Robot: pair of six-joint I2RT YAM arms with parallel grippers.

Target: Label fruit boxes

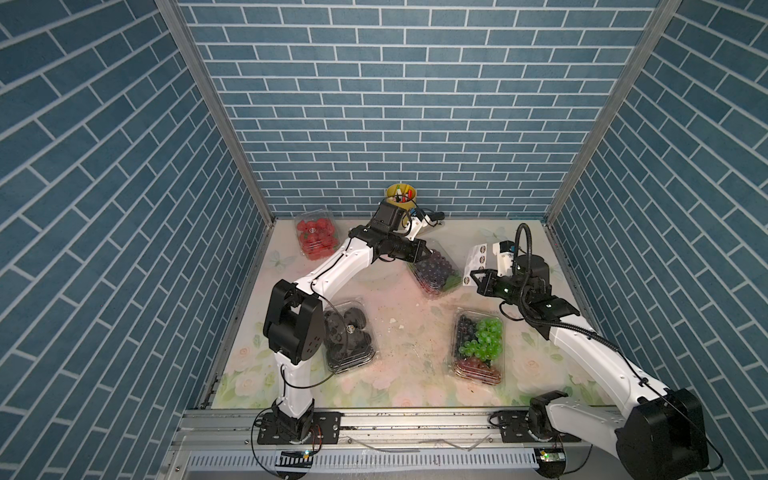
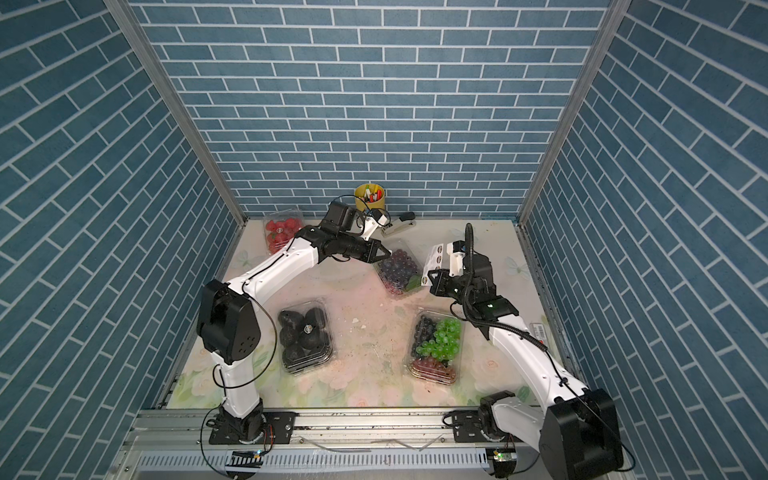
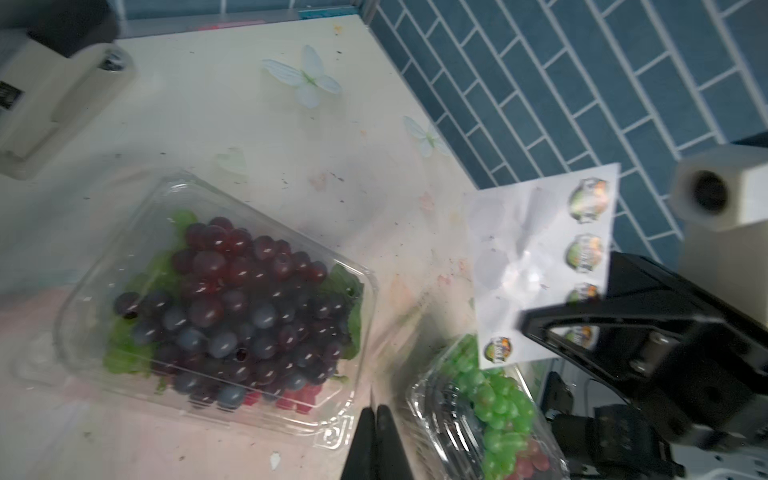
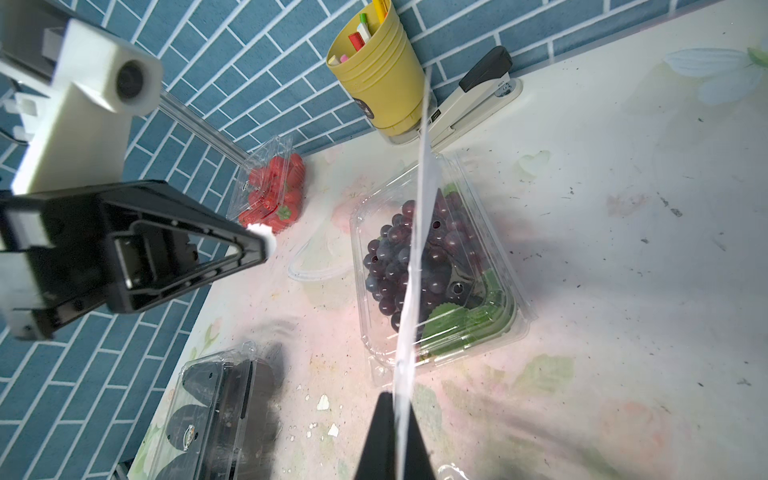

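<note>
My right gripper is shut on a white label sheet (image 3: 520, 248), held upright above the table. Several round labels run along the sheet's edges in the left wrist view. Left of the sheet, my left gripper (image 1: 424, 254) hovers over the clear box of dark grapes (image 3: 232, 312); its fingers are shut in the left wrist view. A small white patch (image 4: 264, 238) shows at its fingertips in the right wrist view; what it is, I cannot tell. No label shows on this box. Other clear boxes hold strawberries (image 1: 317, 236), dark fruit (image 1: 349, 340) and mixed grapes (image 1: 480, 344).
A yellow cup (image 4: 380, 72) of pens stands against the back wall, with a stapler (image 4: 476, 100) beside it. The table's centre front (image 1: 404, 360) is free between the dark fruit and mixed grapes.
</note>
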